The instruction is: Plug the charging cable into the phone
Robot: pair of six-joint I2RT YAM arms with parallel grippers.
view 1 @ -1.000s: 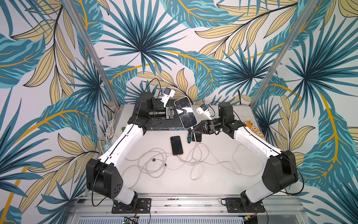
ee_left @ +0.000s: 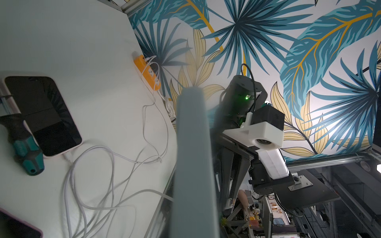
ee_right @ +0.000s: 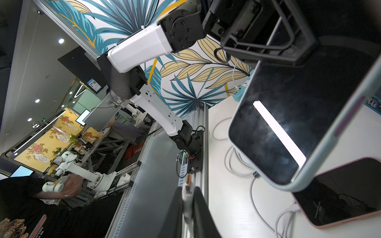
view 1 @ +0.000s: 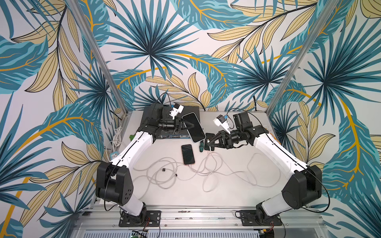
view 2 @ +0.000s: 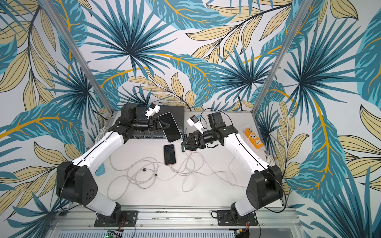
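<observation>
My left gripper (view 1: pixel 189 125) is shut on a phone in a pale blue case (view 1: pixel 194 127), held tilted above the table with its screen up. In the left wrist view the phone (ee_left: pixel 193 158) shows edge-on, a blurred strip. My right gripper is shut on the charging cable's connector (ee_right: pixel 187 194), whose tip sticks out past the fingers (ee_right: pixel 171 222). Right of that tip hangs the phone's lower end (ee_right: pixel 277 174), apart from it in the right wrist view. The phone's charging port is not visible.
A pink-edged phone (view 1: pixel 187 154) lies on the table. Another dark phone (ee_left: pixel 43 115) and a green-black screwdriver (ee_left: pixel 28 152) lie beneath the right gripper. Loose white cables (view 1: pixel 206 170) spread over the front. A dark box (view 1: pixel 152 113) stands behind the left gripper.
The held phone has come down and slightly left, turning so its screen reflection is gone in the top left view. My right gripper has shifted slightly right and forward, widening the gap from the phone.
</observation>
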